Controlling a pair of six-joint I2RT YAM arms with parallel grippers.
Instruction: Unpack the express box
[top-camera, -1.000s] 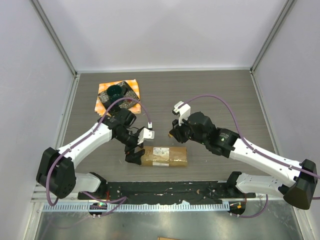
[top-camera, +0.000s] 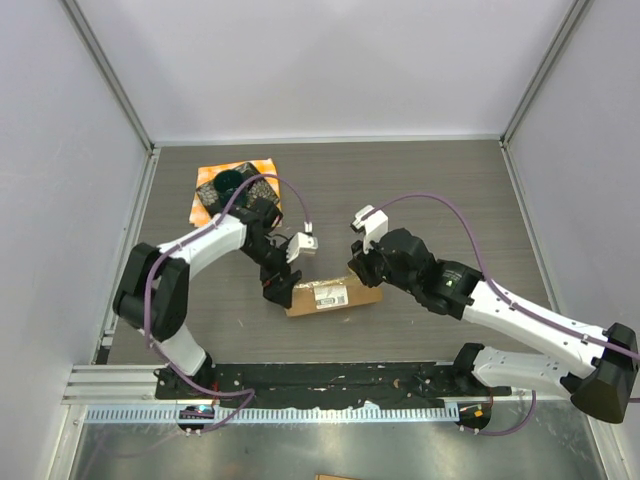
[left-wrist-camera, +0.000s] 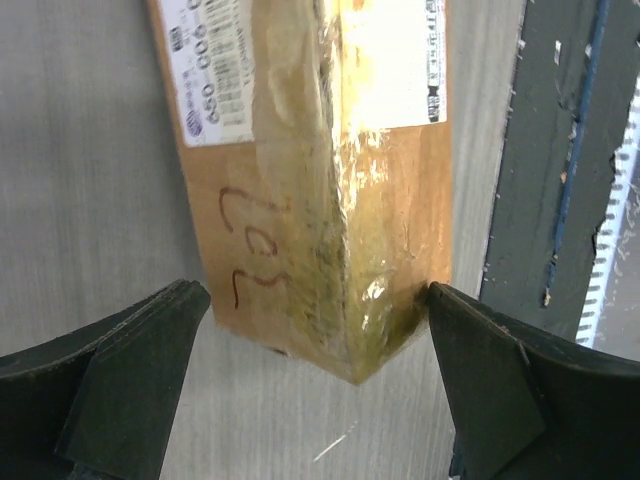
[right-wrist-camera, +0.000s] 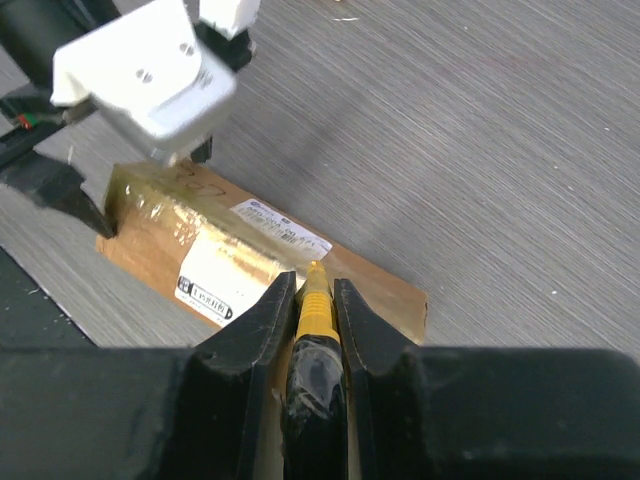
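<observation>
The express box (top-camera: 333, 296), brown cardboard with shiny tape and white labels, stands tilted on the table with an edge facing up in the left wrist view. My left gripper is open around the near end of the box; its right fingertip (left-wrist-camera: 442, 298) appears to touch the cardboard, while a gap shows at the left one. A cutter with a yellow tip and dark body (right-wrist-camera: 318, 318) is pinched in my right gripper, which is shut on it. From the right wrist view the cutter's tip overlaps the taped box; whether it touches cannot be told.
At the back left, a dark patterned item with a green round object (top-camera: 228, 183) lies on an orange checked cloth (top-camera: 262, 166). The table behind and right of the box is bare. A black strip (top-camera: 330, 378) runs along the front edge.
The box has rolled from lying flat to tilted, its labelled face now turned to the front, and shifted slightly right. My left arm moved right with it; the right gripper moved slightly right.
</observation>
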